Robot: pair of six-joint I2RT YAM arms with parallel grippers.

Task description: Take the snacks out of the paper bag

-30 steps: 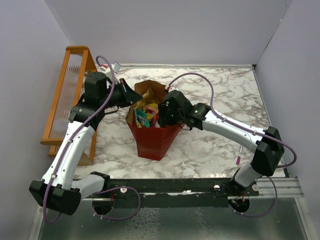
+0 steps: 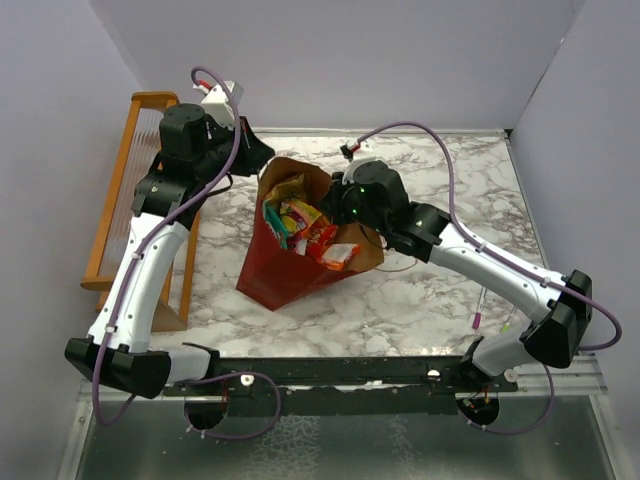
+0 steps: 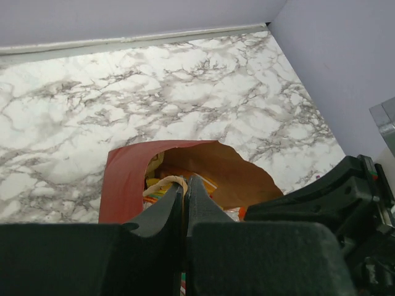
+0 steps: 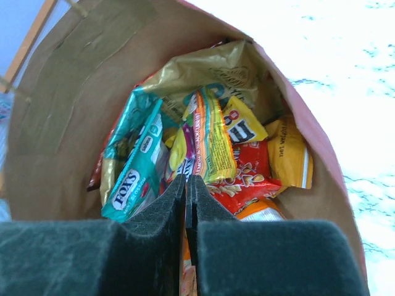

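The red paper bag [image 2: 275, 265] leans to one side, its brown inside facing up. Packed within are snacks, among them a teal packet [image 4: 137, 172], a yellow striped packet [image 4: 212, 139], a red packet [image 4: 247, 176] and a gold packet [image 4: 234, 68]. Above the bag's left rim is my left gripper [image 2: 268, 150], shut on a thin tan bag handle [image 3: 170, 180] that runs between its fingertips. My right gripper [image 2: 328, 207] reaches over the bag's opening. Its fingers are shut, tips over the snacks, with no packet visibly gripped.
A wooden rack with a clear panel [image 2: 120, 190] stands left of the bag, close to the left arm. The marble table [image 2: 470, 220] is clear to the right and behind, with two thin pens [image 2: 477, 318] at the front right.
The left gripper has risen and moved back, slightly left. The bag has gone from fairly upright to tilted, its base shifting left. The right gripper has stayed over the opening. Its fingers closed at the snacks inside the bag but didn't catch any of them.
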